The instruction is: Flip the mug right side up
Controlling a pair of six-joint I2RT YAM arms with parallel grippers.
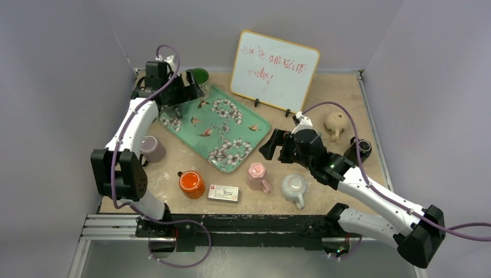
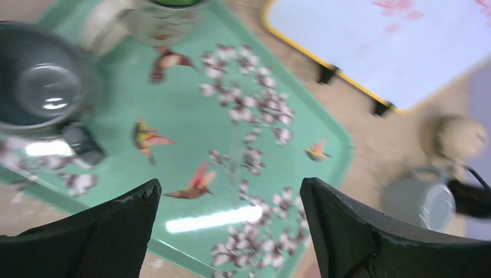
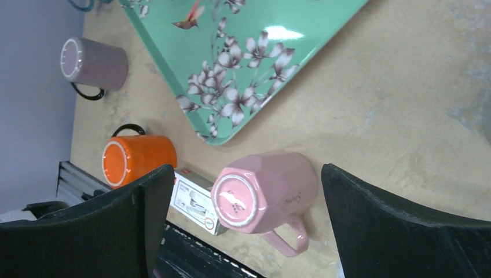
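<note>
My left gripper (image 1: 190, 87) is raised over the back left of the green tray (image 2: 185, 156), its fingers apart with nothing between them. In the left wrist view a dark grey mug (image 2: 49, 92), blurred, sits on the tray with its inside facing up; a green-lined mug (image 2: 165, 23) stands beside it. My right gripper (image 1: 272, 145) is open above the table. In the right wrist view a pink mug (image 3: 266, 191) shows its base, as does an orange mug (image 3: 139, 159). A lilac mug (image 3: 95, 63) is at the left.
A small box (image 1: 223, 193) lies at the front. A light grey mug (image 1: 294, 186), a beige mug (image 1: 336, 121) and a black item (image 1: 359, 152) occupy the right. A whiteboard (image 1: 275, 66) stands at the back. Bare table lies right of the tray.
</note>
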